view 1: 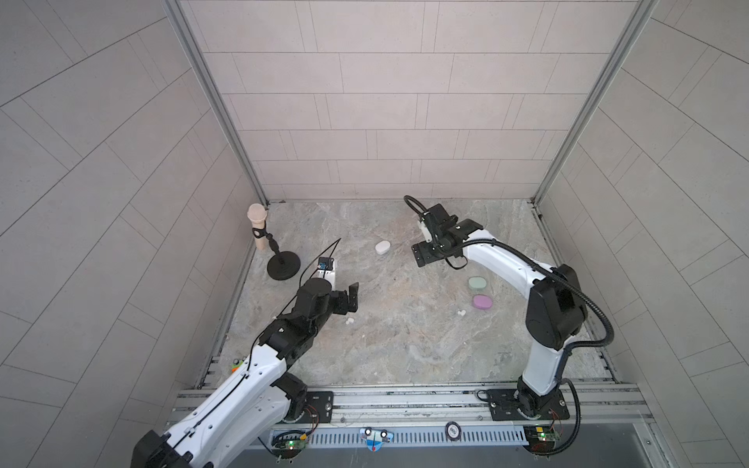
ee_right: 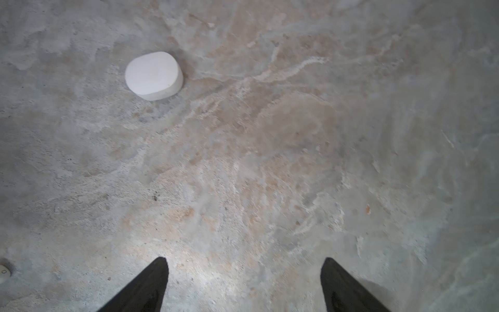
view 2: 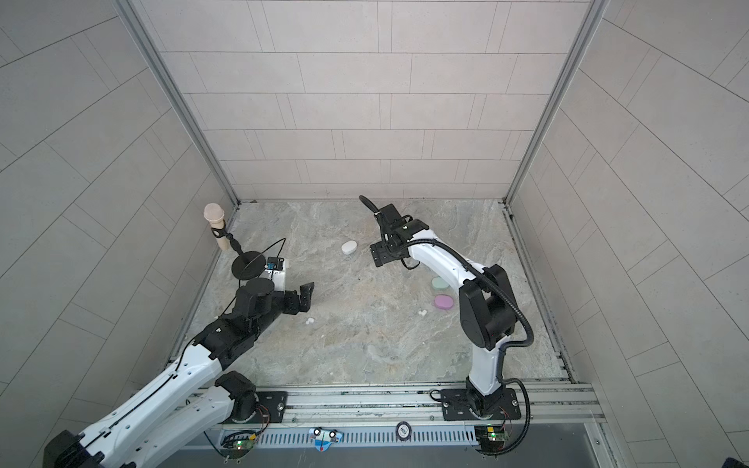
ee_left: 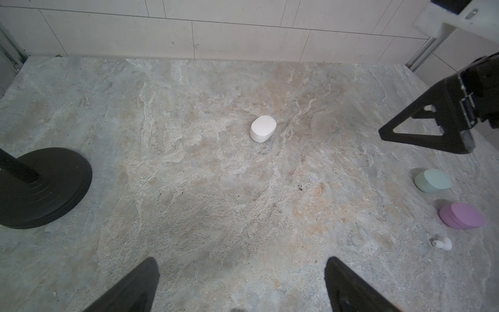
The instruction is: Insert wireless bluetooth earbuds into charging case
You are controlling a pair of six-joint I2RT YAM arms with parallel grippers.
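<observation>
A white charging case (view 1: 382, 247), closed, lies toward the back centre. On the right are two more closed cases, one pale green (ee_left: 433, 181) and one purple (ee_left: 462, 215). White earbuds (ee_left: 441, 242) lie just in front of the purple case, and another small white piece (view 1: 349, 320) is on the table close to my left gripper (view 1: 348, 298). That gripper is open and empty above the table. My right gripper (view 1: 421, 253) hangs open over bare table, to the right of the white case, which appears at upper left in the right wrist view.
A black round stand base (view 1: 283, 265) with a pale-topped post stands at the back left. Black cables trail along both arms. The centre and front of the stone-patterned table (view 1: 405, 335) are clear.
</observation>
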